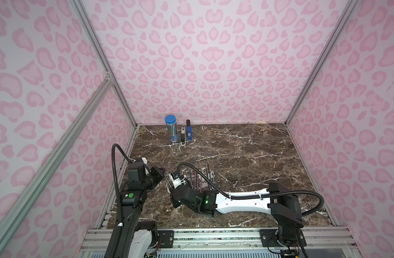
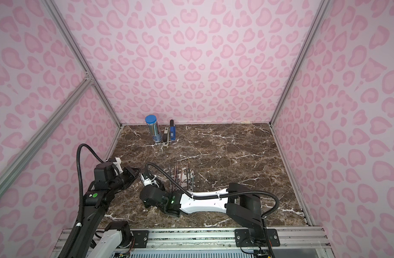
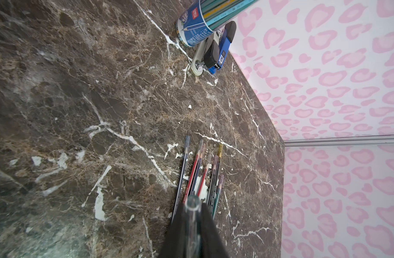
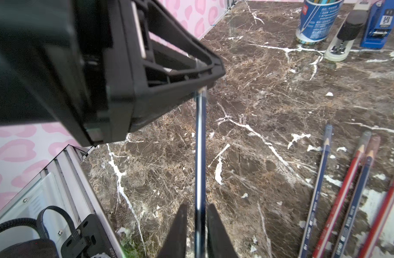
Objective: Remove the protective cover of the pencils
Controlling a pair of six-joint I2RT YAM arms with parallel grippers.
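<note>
In the right wrist view, my left gripper is shut on the top end of an upright blue pencil; a clear cap shows at that end. My right gripper is below, its blurred fingers either side of the pencil; whether they grip it is unclear. More pencils with clear caps, among them a red pencil and a dark blue pencil, lie side by side on the marble table, also seen in the left wrist view.
A cup of pencils, a grey stapler-like tool and a blue stapler stand at the back left. The table's back right is clear. Pink patterned walls enclose the space.
</note>
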